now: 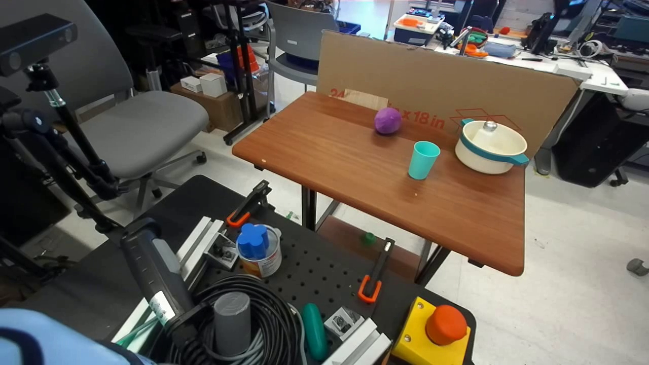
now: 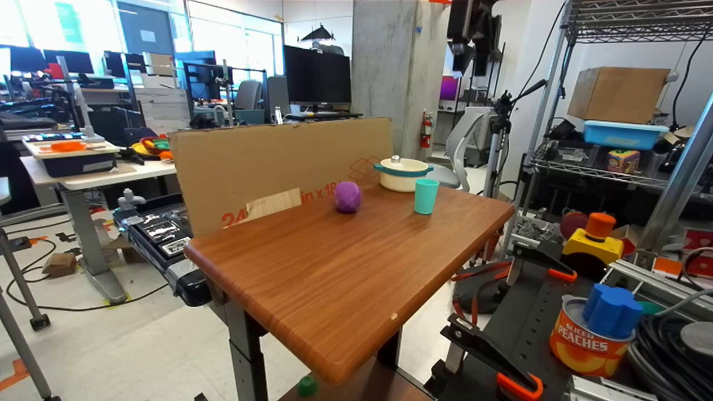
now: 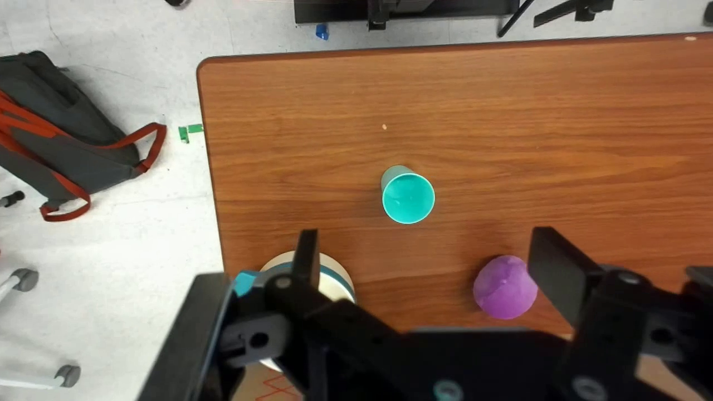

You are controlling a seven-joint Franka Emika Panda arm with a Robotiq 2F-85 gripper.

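Note:
A turquoise cup [image 3: 408,197] stands upright on the brown wooden table [image 1: 328,140]. A purple ball [image 2: 347,197] rests near the cardboard at the table's back. To the cup's right in exterior view 1 is a cream pot [image 1: 487,159] with teal handles and its lid on. High above the table, my gripper is open, its black fingers wide apart and nothing between them. In the wrist view the gripper's body covers part of the pot, while the cup and ball are in plain sight. Exterior view 2 has the gripper at its top edge.
A cardboard sheet [image 1: 438,85] stands along the table's back edge. Across a gap, a black pegboard bench [image 1: 316,270] carries clamps, a peach can [image 2: 591,341], coiled cable and a red-topped yellow button box [image 1: 429,334]. Much of the tabletop is bare.

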